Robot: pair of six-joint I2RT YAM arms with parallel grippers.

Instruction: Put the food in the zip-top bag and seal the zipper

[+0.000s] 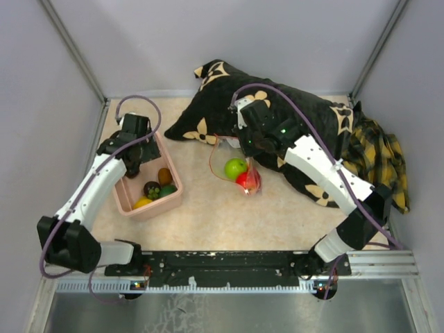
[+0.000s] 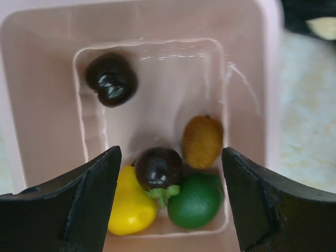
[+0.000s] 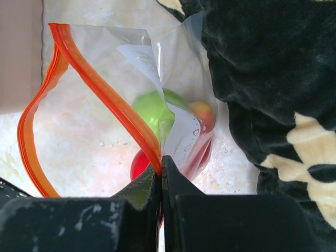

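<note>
The clear zip top bag (image 3: 86, 131) has an orange zipper rim, and its mouth gapes toward the left. My right gripper is shut on the edge of that rim. Inside the bag lie a green apple (image 1: 235, 168), a red fruit (image 3: 139, 164) and a yellow-red piece (image 3: 202, 113). Over the pink bin, my left gripper is open with nothing between its fingers. The bin holds a dark pepper-like piece (image 2: 111, 79), a brown oval fruit (image 2: 202, 142), a purple mangosteen (image 2: 158, 168), a yellow piece (image 2: 131, 205) and a green one (image 2: 197, 201).
The pink bin (image 1: 177, 182) stands on the left of the table. A dark flowered blanket (image 1: 208, 104) covers the back right, touching the bag's side, with a yellow-black checked cloth (image 1: 381, 159) beyond it. Bare table (image 1: 208, 222) lies in front of the bag.
</note>
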